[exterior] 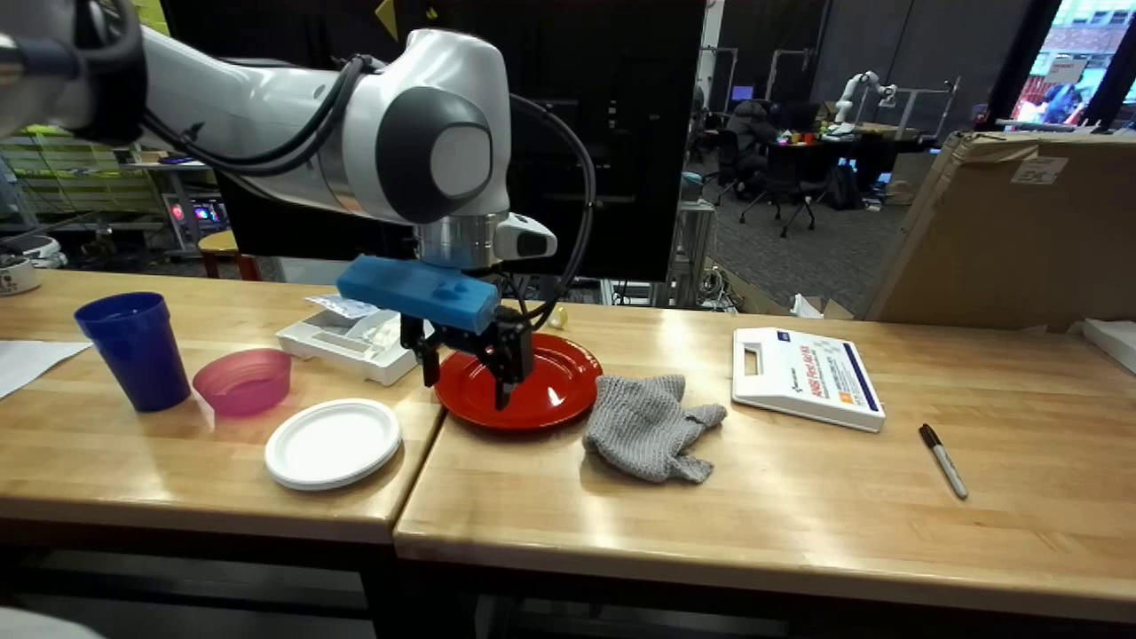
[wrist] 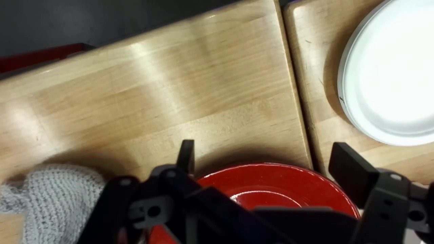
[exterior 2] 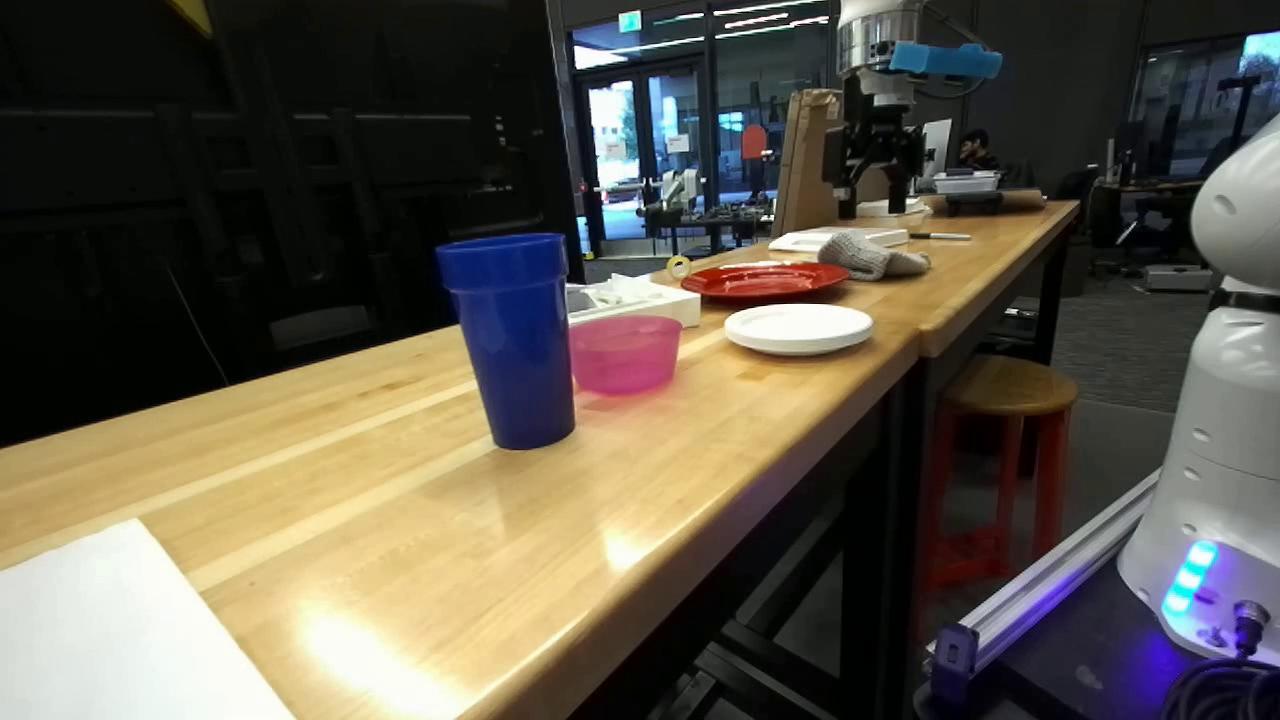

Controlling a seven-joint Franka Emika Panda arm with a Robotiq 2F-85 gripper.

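My gripper (exterior: 466, 392) hangs open above the table, with nothing between its fingers. In the first exterior view it covers the left part of a red plate (exterior: 554, 389). The wrist view shows wide-apart fingers (wrist: 187, 156) over that plate's edge, with much of the plate hidden behind them. A crumpled grey knit cloth (exterior: 644, 431) lies to the right of the plate. Left of the table seam is a round white plate (exterior: 332, 442). Behind it sit a pink bowl (exterior: 245, 383) and an upright blue cup (exterior: 137, 351).
A white open box (exterior: 357, 341) stands behind the white plate. A white first aid case (exterior: 804, 373) and a black-and-grey marker (exterior: 943, 460) lie on the right, with bare wood around them. White paper (exterior 2: 108, 636) rests at the table's other end.
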